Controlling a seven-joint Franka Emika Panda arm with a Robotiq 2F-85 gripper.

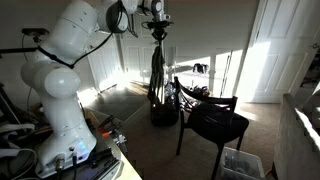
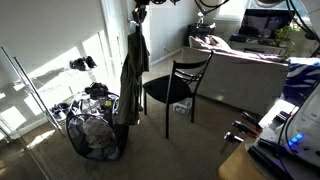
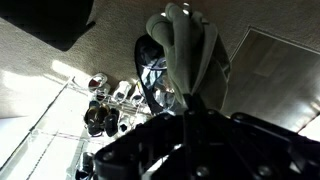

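A long grey-green cloth (image 2: 132, 78), perhaps a garment, hangs from my gripper (image 1: 158, 38), which is high up and shut on its top end. In the wrist view the cloth (image 3: 188, 52) drops away from the gripper toward the floor. A dark mesh basket (image 2: 92, 136) stands on the floor below, with pale things inside. The cloth's lower end overlaps the basket's right side in exterior view 2; whether it touches the rim I cannot tell.
A black chair (image 1: 214, 122) stands close beside the basket. Several shoes (image 3: 103, 115) lie along a rack by the wall. A clear plastic bin (image 1: 242, 164) sits on the floor at front right in exterior view 1.
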